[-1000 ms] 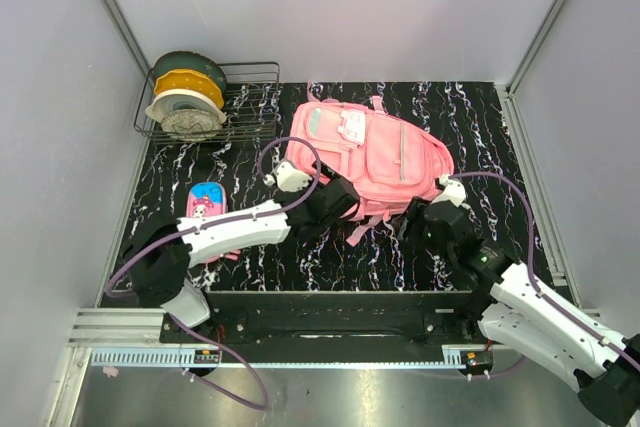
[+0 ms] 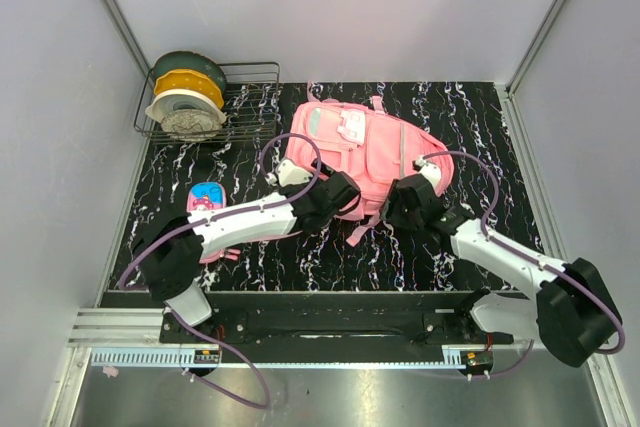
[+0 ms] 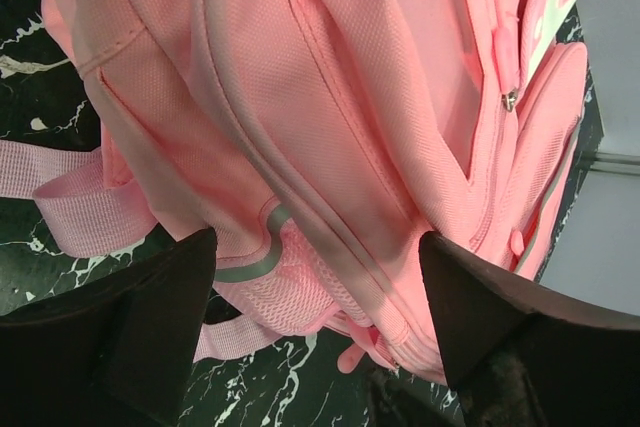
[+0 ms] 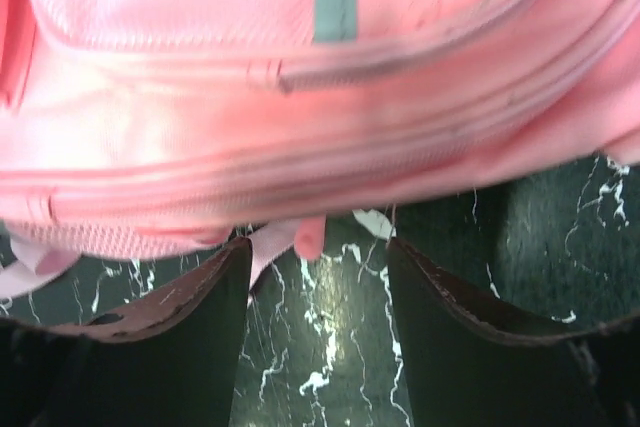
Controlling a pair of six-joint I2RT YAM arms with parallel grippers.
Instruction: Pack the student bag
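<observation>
The pink student bag (image 2: 385,147) lies on the dark marbled counter, its zipped pocket facing up. In the left wrist view, bag fabric (image 3: 300,97) spans the space beyond my left gripper, whose fingers stand wide apart with nothing clamped. At the bag's lower right edge, my right gripper is open too. Between its fingertips show the counter, a strap end (image 4: 310,237) and the bag's zipped edge (image 4: 300,192) just beyond. The small pink case (image 2: 207,197) with a blue cartoon picture lies left of the bag, partly behind my left arm.
A wire dish rack (image 2: 250,102) with several upright plates (image 2: 188,97) fills the back left corner. Walls close in the back and sides. Bare counter (image 2: 490,127) shows right of the bag and along the front edge.
My right arm has swung left, bringing its gripper down and toward the back, slightly left, at the bag's lower right edge. My left arm has shifted only slightly. The bag's right end looks lightly shifted.
</observation>
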